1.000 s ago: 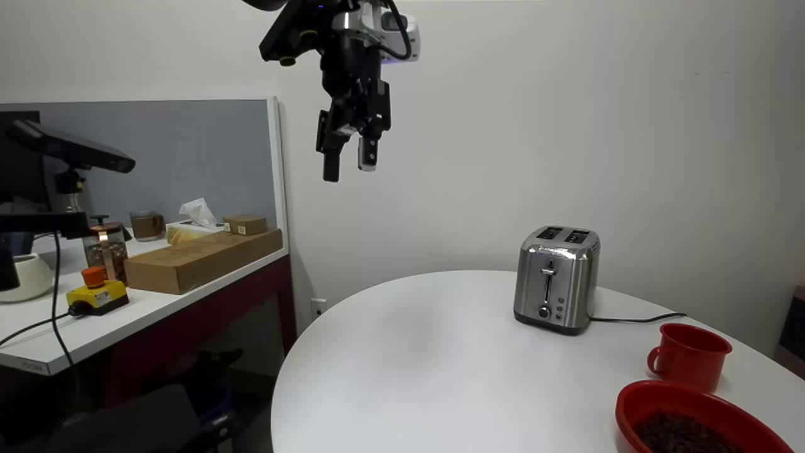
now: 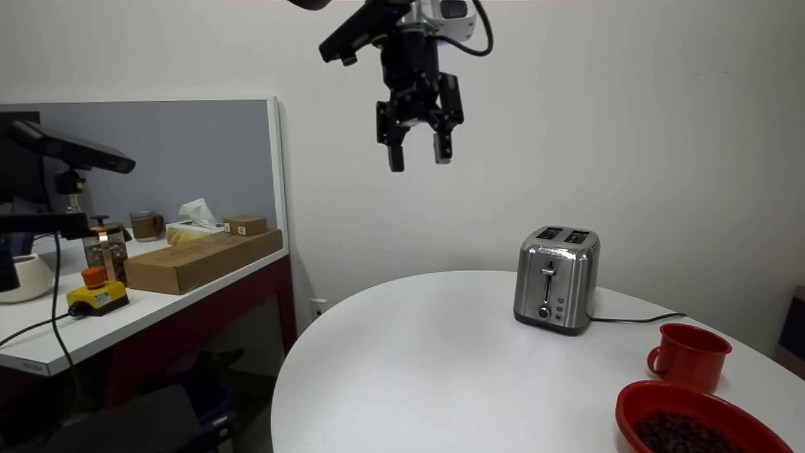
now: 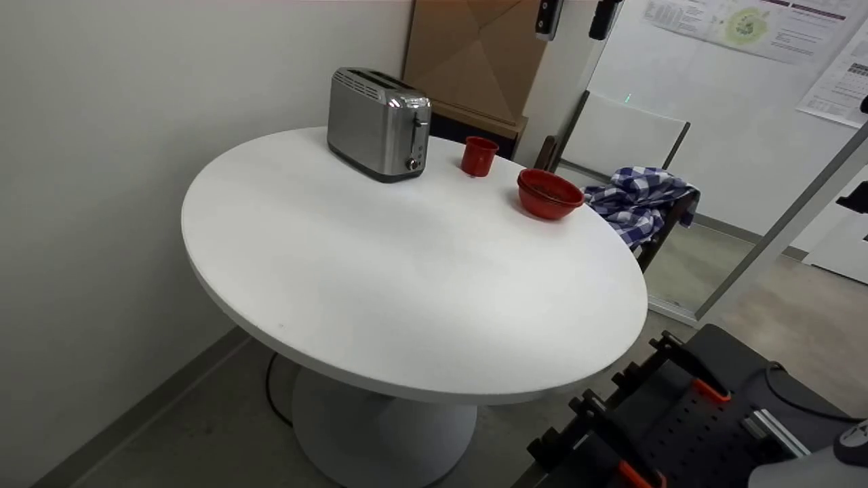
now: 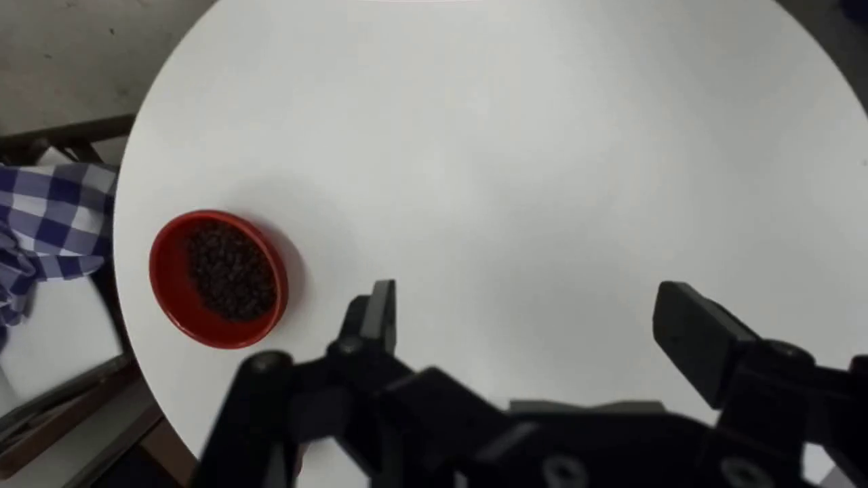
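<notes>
My gripper (image 2: 419, 162) hangs high above the white table, its two black fingers spread wide with nothing between them. In the wrist view the gripper is open over bare tabletop. A red bowl (image 4: 166, 280) holding dark beans (image 4: 232, 272) sits to the left there, near the table edge. Beside that bowl in the first exterior view stands a red mug (image 2: 692, 360), upright, its handle toward the left. The silver two-slot toaster (image 2: 556, 279) stands farther back, close to the wall.
Most of the round table (image 3: 390, 285) is bare. The toaster's black cord (image 2: 638, 320) runs right across the tabletop. A chair with a blue checked cloth (image 3: 643, 203) is beyond the bowl. At left, a side desk carries a cardboard box (image 2: 204, 260).
In the first exterior view the gripper has shifted right and slightly up, with its fingers apart in both frames. Toaster, mug and bowl have stayed in place.
</notes>
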